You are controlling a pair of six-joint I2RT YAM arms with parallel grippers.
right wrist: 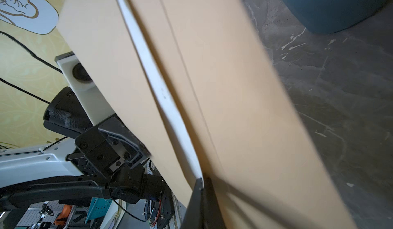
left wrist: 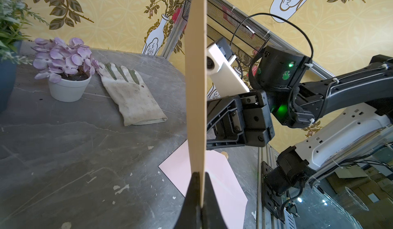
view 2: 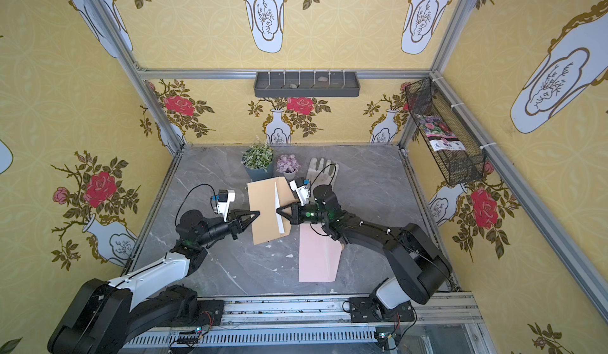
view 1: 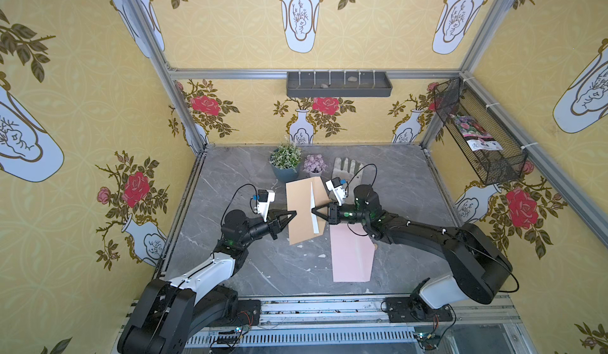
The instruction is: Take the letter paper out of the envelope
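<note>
My left gripper (view 1: 295, 212) is shut on the left edge of the tan envelope (view 1: 300, 192), which is held up off the table and appears edge-on in the left wrist view. Along the envelope's mouth, beside the spread flap, shows a narrow white strip of the letter paper (right wrist: 163, 98); the rest of it is hidden inside. My right gripper is shut, its fingertips about midway along that strip, against the mouth. Nothing clearly shows between them.
A pink sheet (view 1: 349, 256) lies flat on the table under the right arm. Behind the envelope stand a blue plant pot (view 1: 285, 173) and a small pot of purple flowers (view 1: 314, 164), with a work glove (left wrist: 133, 98) beside them. The table's left side is clear.
</note>
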